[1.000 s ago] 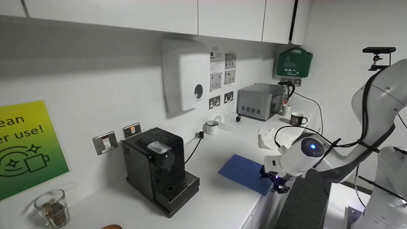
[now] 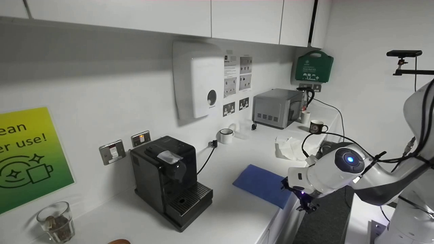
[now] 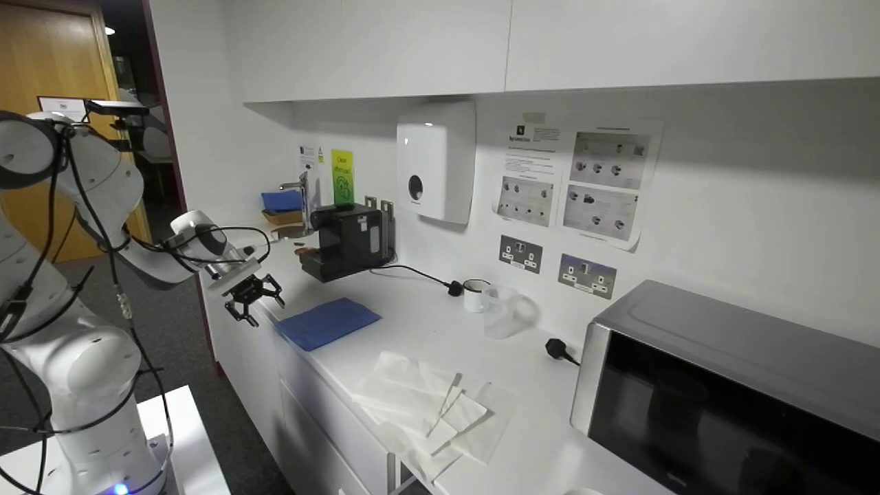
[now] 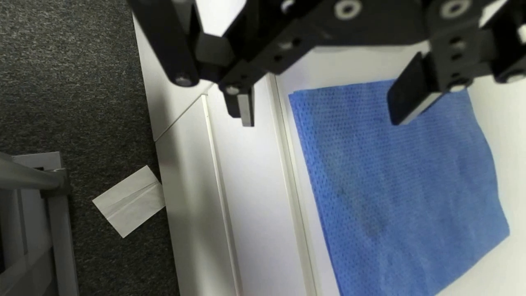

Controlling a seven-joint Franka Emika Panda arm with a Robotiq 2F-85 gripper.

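A folded blue cloth (image 4: 404, 197) lies flat on the white counter, along its front edge. Over that edge hangs my gripper, its fingers wide apart and nothing between them. In the wrist view one finger (image 4: 246, 108) is above the cabinet front and the other overlaps the cloth's upper part. From exterior view 2 the gripper (image 3: 260, 309) appears beside the near corner of the cloth (image 3: 328, 322), above counter height. In exterior view 1 the gripper (image 2: 296, 199) is just right of the cloth (image 2: 262, 185).
A black coffee machine (image 2: 171, 179) stands left of the cloth. White paper (image 3: 441, 404) with thin sticks lies toward the microwave (image 3: 742, 388). A white mug (image 2: 226, 136) and a clear container (image 3: 499, 313) are near the wall. Another paper piece (image 4: 130, 201) lies on the floor.
The arm has drawn back to the right and slightly down in exterior view 1, taking the gripper from over the cloth's edge to beside it. The cloth has not moved.
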